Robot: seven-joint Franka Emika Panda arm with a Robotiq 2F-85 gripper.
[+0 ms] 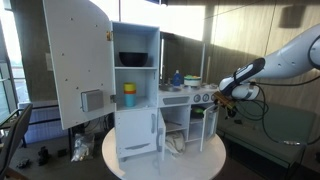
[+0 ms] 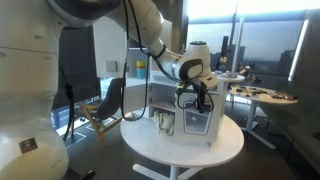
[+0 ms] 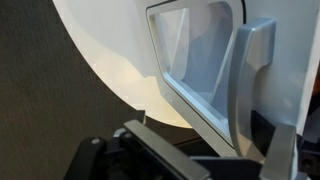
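A white toy kitchen (image 1: 137, 132) stands on a round white table. Its right lower door (image 1: 210, 120) is ajar, hinged with its window pane showing at an angle. In the wrist view the door window (image 3: 195, 50) and its grey curved handle (image 3: 243, 85) fill the upper right. My gripper is open, its fingers (image 3: 165, 150) spread to either side of the handle's lower end. Whether a finger touches the handle I cannot tell. From the second exterior side, the gripper (image 2: 190, 97) is close to the door front.
The tall left door (image 1: 82, 60) hangs wide open. Shelves hold a black bowl (image 1: 133, 59) and stacked coloured cups (image 1: 130, 94). A cloth (image 1: 174, 143) hangs from the middle cupboard. The round table (image 2: 150, 150) has bare room in front.
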